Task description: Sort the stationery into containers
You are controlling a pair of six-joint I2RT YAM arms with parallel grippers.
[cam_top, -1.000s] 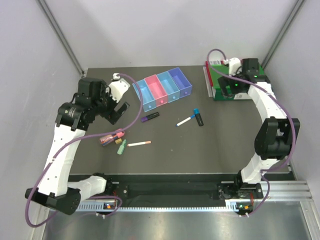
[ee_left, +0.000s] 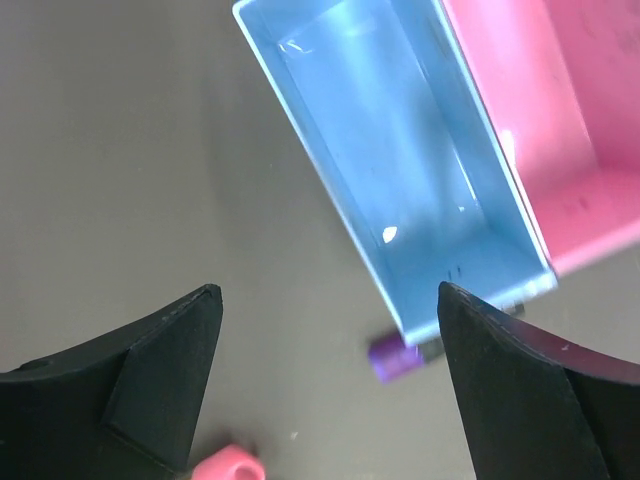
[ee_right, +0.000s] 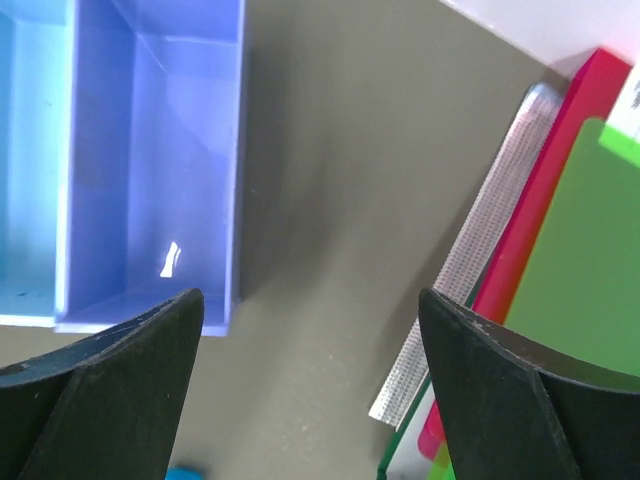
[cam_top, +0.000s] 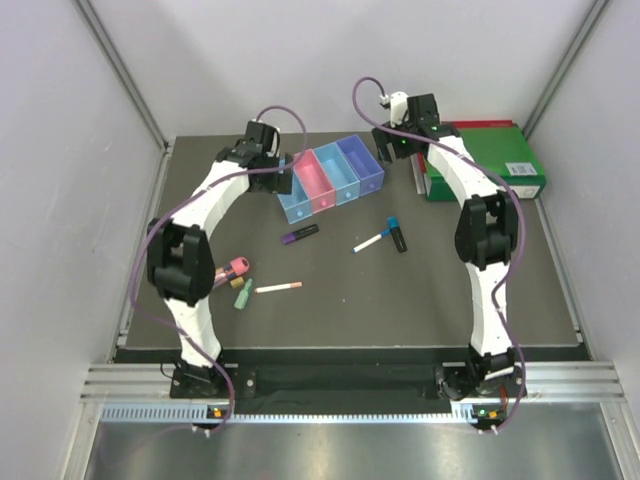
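Observation:
A row of open bins stands at the back: a left light-blue bin (ee_left: 390, 130), a pink bin (cam_top: 314, 180), another light-blue bin (cam_top: 338, 172) and a violet-blue bin (ee_right: 185, 160). My left gripper is over the left bin's outer side, its fingers apart and empty. Between the violet-blue bin and the folders hovers my right gripper, fingers apart with nothing between them. On the table lie a purple-capped black marker (cam_top: 300, 234), a blue-and-white pen (cam_top: 371, 241), a blue-capped black marker (cam_top: 397, 235), an orange-and-white pen (cam_top: 278, 287) and a small green bottle (cam_top: 243, 294).
A pink-capped bottle (cam_top: 232, 268) and a small tan block (cam_top: 237, 282) lie at the left, partly behind the left arm. Green and red folders (cam_top: 500, 160) are stacked at back right, a metallic ruler-like strip (ee_right: 470, 250) beside them. The front middle is bare.
My left gripper has moved right and back, up to the left bin. My right gripper has swung left from over the folders toward the violet-blue bin. The table items have not moved.

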